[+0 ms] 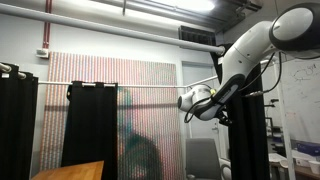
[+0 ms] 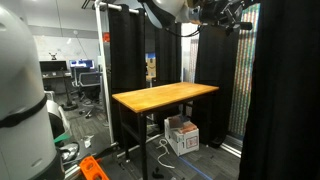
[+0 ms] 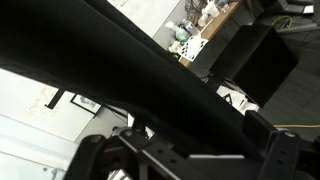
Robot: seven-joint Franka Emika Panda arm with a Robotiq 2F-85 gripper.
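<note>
High above the floor, my gripper stands open in the wrist view, its two dark fingers wide apart along the bottom edge. A broad black band, apparently curtain (image 3: 150,85), runs diagonally across that view and passes behind or between the fingers. Whether it touches them I cannot tell. In exterior view 1 the arm (image 1: 232,72) reaches in from the upper right, with the gripper end close to a black curtain (image 1: 250,135). The wooden table (image 2: 165,96) has a bare top in exterior view 2, well below the arm.
A white box (image 2: 181,134) with things in it sits on the floor beneath the table. An orange object (image 2: 93,168) lies at the lower left. A grey chair (image 1: 203,157) stands below the arm. Black curtains (image 2: 283,100) hang around the workspace.
</note>
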